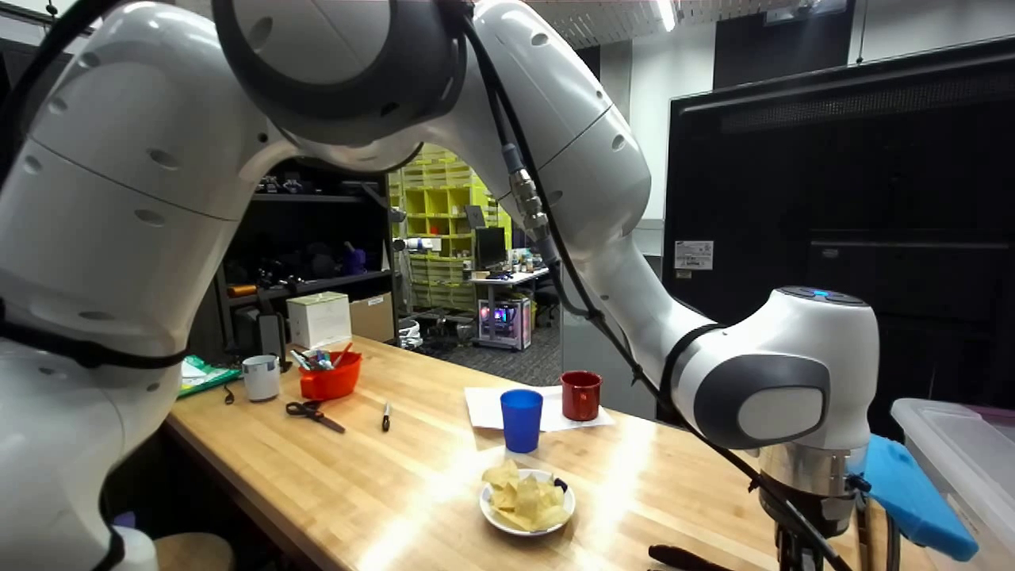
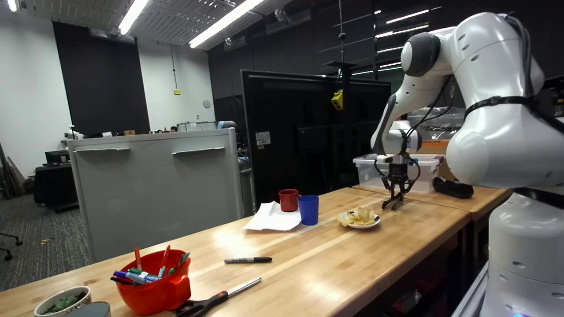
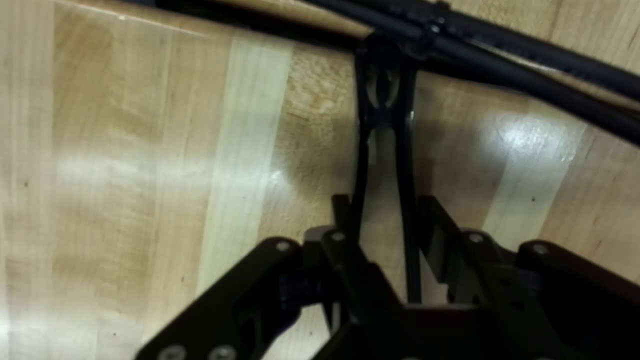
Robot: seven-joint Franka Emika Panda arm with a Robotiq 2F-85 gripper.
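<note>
Black tongs (image 3: 407, 186) with two long arms lie between the fingers of my gripper in the wrist view. The fingers press on the two arms from outside, and a gap shows between those arms. Seen from exterior view 2, my gripper (image 2: 397, 192) points down close to the table top, with dark tips of the tongs (image 2: 389, 203) beneath it. Only a dark rounded end of the tongs (image 1: 683, 557) shows at the bottom of exterior view 1, where the fingers are mostly cut off by the frame.
A plate of chips (image 1: 526, 503) is nearest on the table, with a blue cup (image 1: 521, 419) and a red mug (image 1: 580, 395) behind. A clear bin (image 2: 370, 171) and a black shoe (image 2: 453, 187) stand behind my gripper. Scissors (image 2: 214, 302) and a marker (image 2: 248, 259) lie farther off.
</note>
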